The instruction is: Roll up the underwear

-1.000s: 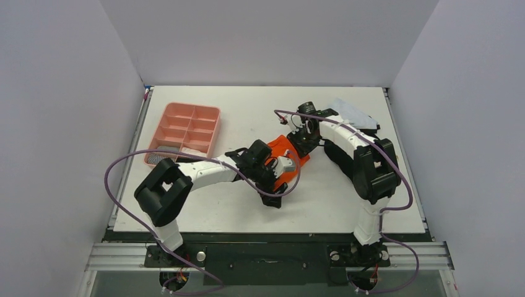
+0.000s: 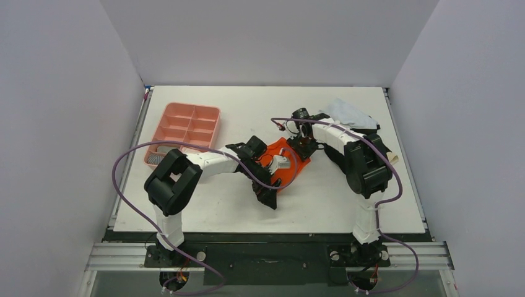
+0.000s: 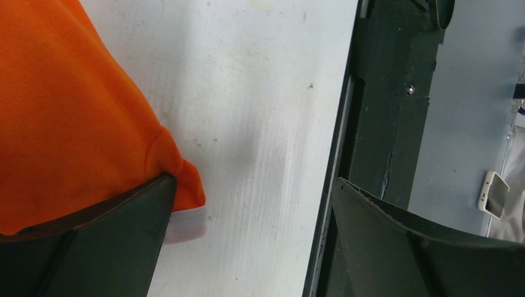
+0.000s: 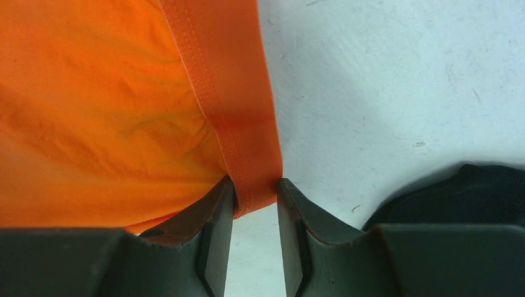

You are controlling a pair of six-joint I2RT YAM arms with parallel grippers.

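Note:
The orange underwear [image 2: 286,166] lies on the white table between my two arms, partly covered by them in the top view. In the left wrist view my left gripper is wide open; one finger overlaps the edge of the orange cloth [image 3: 74,117], near the end of a pale band [image 3: 186,224], and bare table shows between the fingers. The right wrist view has the waistband [image 4: 238,111] running down to a corner between the fingertips of my right gripper. Those fingers stand part open, a gap apart, one on each side of the band.
A pink divided box [image 2: 201,125] with grey and white folded items stands at the left. Black cloth [image 4: 464,198] and a light blue cloth [image 2: 350,114] lie at the right. The table's front is clear.
Both arms have shifted slightly left. The right gripper has come a little toward the front over the cloth. The orange underwear has stayed nearly in place.

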